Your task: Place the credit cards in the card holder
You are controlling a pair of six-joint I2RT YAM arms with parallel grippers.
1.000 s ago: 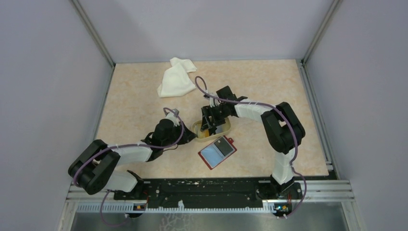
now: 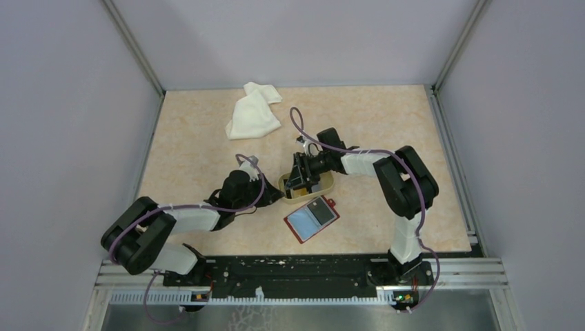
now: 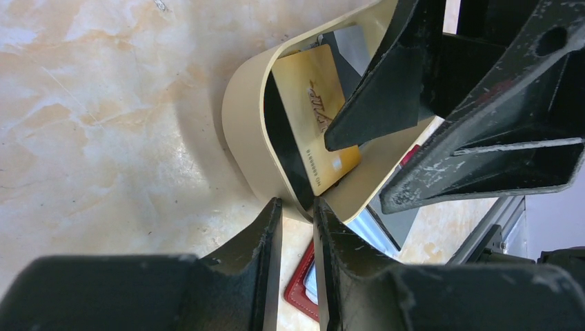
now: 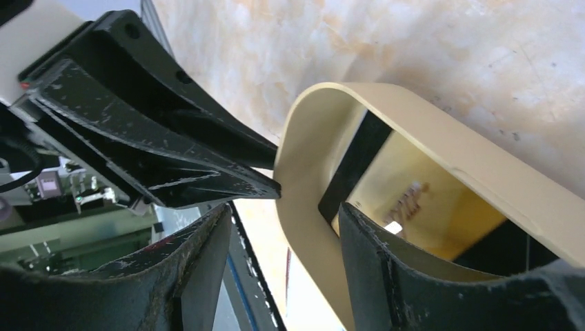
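In the beige tray (image 2: 329, 185) lies a gold card (image 3: 310, 103), with a black flat piece (image 3: 284, 141) under its edge and greyer pieces (image 3: 353, 49) behind. My left gripper is at the tray's near end, its fingers parted on either side of the rim. Above the tray, my right gripper (image 2: 296, 183) points down, fingers parted; in the right wrist view its fingers (image 4: 207, 241) straddle the tray wall and the gold card (image 4: 393, 179) is beyond them. Neither gripper has a card between its fingers. The red-edged card holder (image 2: 303, 224) lies flat below the tray.
A white cloth (image 2: 253, 114) lies at the back left of the table. Both grippers are close together over the tray. The table's right side and front left are clear.
The tray has shifted slightly to the right. My right gripper has come a little lower and to the right over it. My left gripper has edged slightly right; the card holder has not moved.
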